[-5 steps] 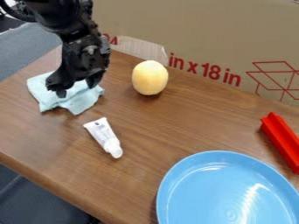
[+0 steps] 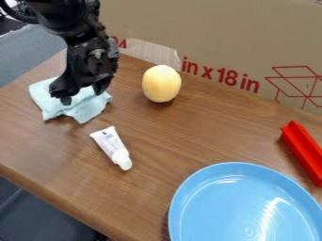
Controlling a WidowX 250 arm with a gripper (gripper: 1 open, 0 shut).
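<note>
At the upper left, my black gripper [image 2: 79,87] hangs low over a pale blue cloth [image 2: 83,108] on the wooden table, its fingertips at or just above the fabric. The fingers appear apart; whether they touch the cloth is hard to tell. A white tube [image 2: 111,147] lies in front of the cloth. A yellow egg-shaped object [image 2: 161,84] stands to the right of my gripper.
A blue plate [image 2: 244,212] sits at the front right, with a red block-like object [image 2: 302,153] behind it at the table's right. A cardboard panel [image 2: 227,33] backs the table [image 2: 176,141]. The middle of the table is mostly free.
</note>
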